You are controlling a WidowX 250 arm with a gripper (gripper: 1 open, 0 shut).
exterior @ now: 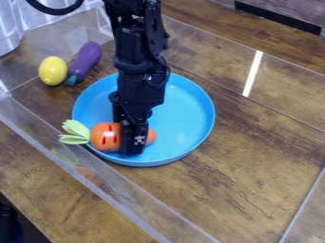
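A black gripper [127, 133] comes down from the top of the view into a blue plate [184, 119], shut on an orange carrot [105, 138] with pale green leaves at its left end. The carrot is low over the left front part of the plate, its leaves reaching past the rim; whether it touches the plate I cannot tell. The fingers partly hide it.
Behind the plate on the left lie a yellow lemon-like object [52, 70] and a purple eggplant-like object [83, 60]. A clear plastic edge crosses the lower left. The wooden table [254, 152] is bare on the right.
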